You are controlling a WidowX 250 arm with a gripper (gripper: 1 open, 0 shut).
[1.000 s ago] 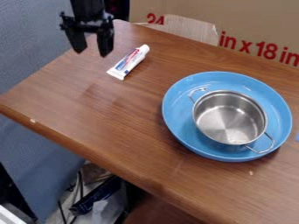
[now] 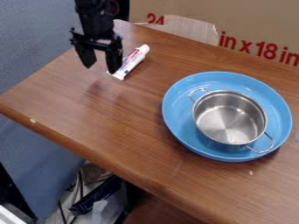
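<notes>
My black gripper (image 2: 100,58) hangs over the back left of the wooden table, its two fingers apart with nothing visible between them. Just to its right a white toothpaste tube (image 2: 132,61) with red print lies on the table, angled from front left to back right. On the right, a steel pot (image 2: 232,117) with wire handles stands on a light blue plate (image 2: 179,101).
A cardboard box (image 2: 246,26) stands behind the table (image 2: 111,136). Past the table's left edge are a grey-blue partition (image 2: 30,52) and some clutter below (image 2: 93,197). The left and front of the tabletop are clear.
My gripper has come down and slightly right, nearer the toothpaste tube. The tube, pot and plate have not moved.
</notes>
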